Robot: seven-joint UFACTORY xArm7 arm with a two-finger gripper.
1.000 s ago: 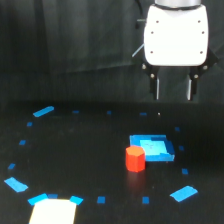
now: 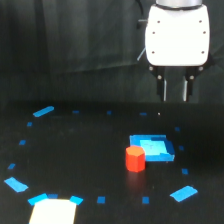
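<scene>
My gripper hangs at the upper right below its white housing, fingers apart and empty, above the dark table. A red hexagonal block stands on the table in front of a shallow blue tray, which has lighter blue pieces inside it.
A pale square object lies at the front left, with blue tape marks around it. Strips and small squares of blue tape mark the dark table, whose middle left is clear. A dark curtain hangs behind.
The gripper has moved slightly to the right. The block and tray are unchanged.
</scene>
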